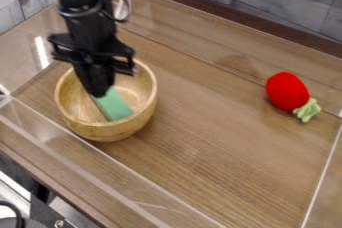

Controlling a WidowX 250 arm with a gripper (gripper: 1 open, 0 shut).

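Note:
My gripper (94, 71) is in the upper left, its dark two-part end over the tan round bowl (131, 117). Whether anything is between its fingers is hard to tell. A green block (112, 105) lies inside the bowl, just below the gripper.
A red object (287, 91) with a pale green end lies on the right of the wooden table (227, 162). The middle and lower right of the table are clear.

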